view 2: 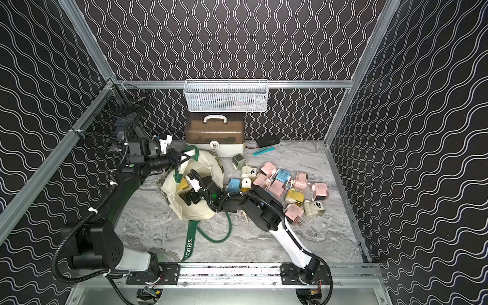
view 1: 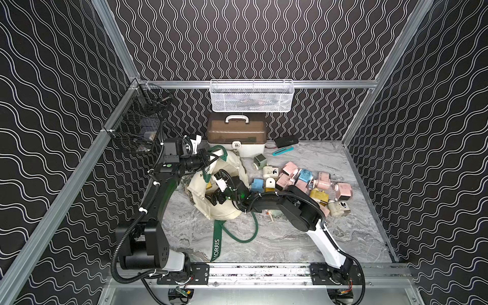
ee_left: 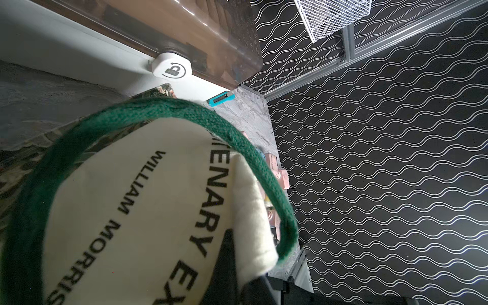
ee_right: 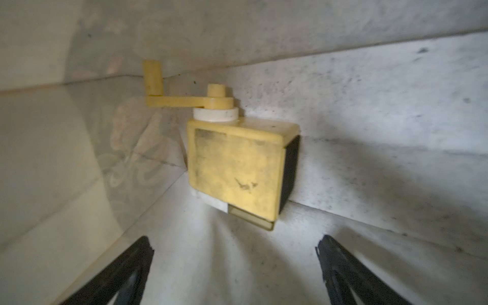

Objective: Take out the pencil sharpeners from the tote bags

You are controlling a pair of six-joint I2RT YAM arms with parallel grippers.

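A cream tote bag [view 1: 229, 209] with green straps lies open at the left of the table. Inside it, a yellow pencil sharpener [ee_right: 236, 167] with a crank rests against the cloth wall, as the right wrist view shows. My right gripper is in the bag, its fingers wide apart with nothing between them, the sharpener ahead of them. At the bag's far left rim, my left gripper is shut on the cream cloth edge, the green strap [ee_left: 289, 223] looping nearby. Several pink, blue, yellow and cream sharpeners [view 1: 318, 196] lie on the table right of the bag.
Behind the bag stands a brown-lidded box [view 1: 237, 131], with a teal cutter [view 1: 282, 151] and a black case [view 1: 286, 141] beside it. A white wire basket [view 1: 251, 96] hangs at the back wall. The front right of the table is clear.
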